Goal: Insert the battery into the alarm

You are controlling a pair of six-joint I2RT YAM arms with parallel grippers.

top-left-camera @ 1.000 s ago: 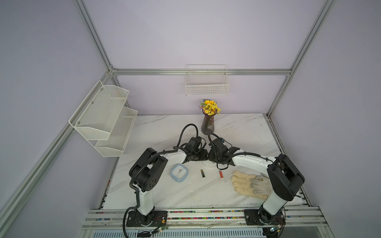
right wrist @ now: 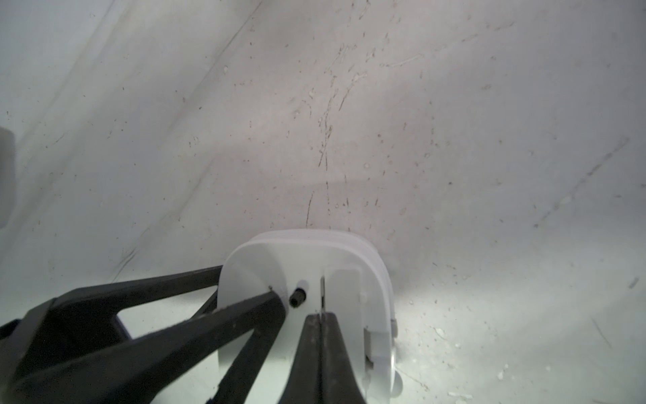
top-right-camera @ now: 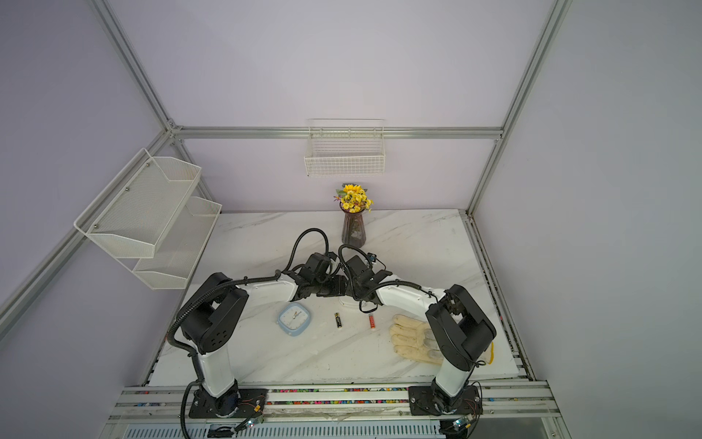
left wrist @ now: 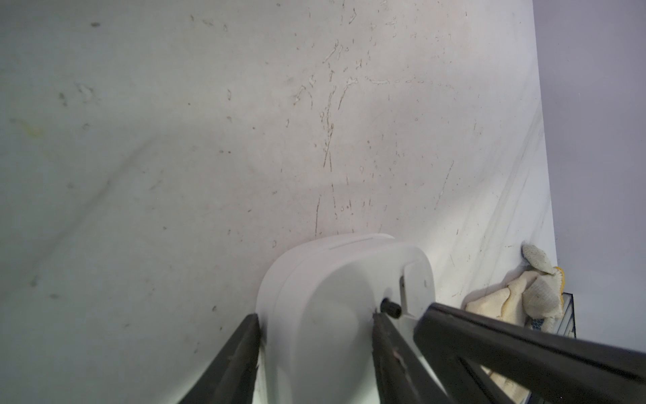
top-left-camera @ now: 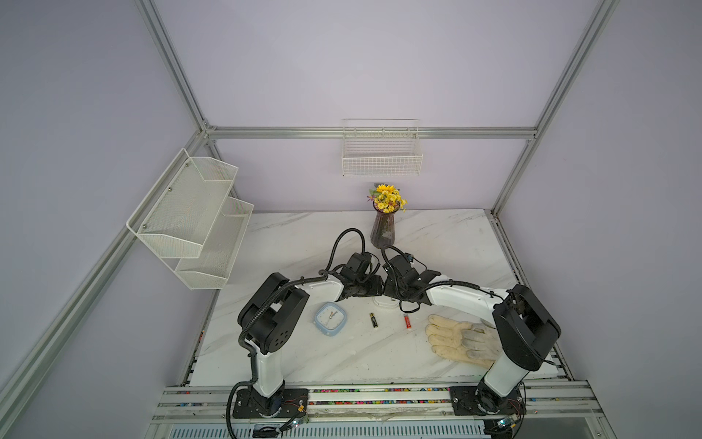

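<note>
A white alarm [left wrist: 316, 316] sits low over the middle of the table, its back with a black knob and a panel showing. My left gripper is shut on its side. My right gripper is shut, nothing seen between its fingers, with its tips at the slot beside the panel on the alarm's back. In the top left view, a black battery [top-left-camera: 373, 319] and a red battery [top-left-camera: 407, 321] lie on the table in front of the grippers. A blue-rimmed clock [top-left-camera: 330, 317] lies to their left.
A vase of yellow flowers [top-left-camera: 383, 226] stands behind the arms. Work gloves [top-left-camera: 457, 340] lie at the front right. A wire shelf [top-left-camera: 190, 212] hangs on the left wall. The back left and back right of the table are clear.
</note>
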